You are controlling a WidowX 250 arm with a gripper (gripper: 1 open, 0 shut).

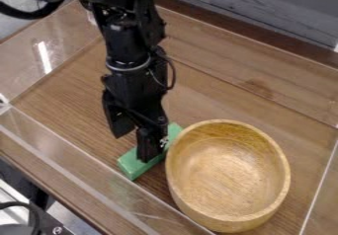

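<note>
My black gripper (132, 130) reaches down from the top centre, open, its fingers just above and partly over a green block (138, 162). The block lies on the wooden surface at the front, beside a tan oval bowl (227, 185). Whether the fingertips touch the block I cannot tell.
The wooden table (244, 76) is clear behind the bowl and to the left of the arm. A raised clear edge runs along the front left, with a dark cable at the lower left corner. A grey wall stands at the back right.
</note>
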